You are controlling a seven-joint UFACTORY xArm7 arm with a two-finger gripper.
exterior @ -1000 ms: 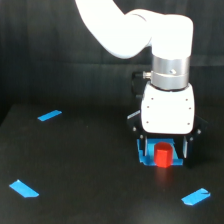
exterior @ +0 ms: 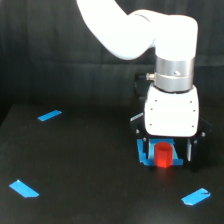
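Observation:
The white robot arm reaches down from the top, its gripper [exterior: 170, 140] over a red block [exterior: 163, 154] that stands on a blue tray or pad [exterior: 143, 150] on the dark table. The black fingers show on either side of the white gripper body; whether they touch the block cannot be told.
Blue tape strips mark the black table at the back left [exterior: 49, 115], front left [exterior: 24, 189] and front right [exterior: 196, 197]. The left and middle of the table are clear. A dark backdrop stands behind.
The gripper has shifted slightly to the right. The red block looks about the same.

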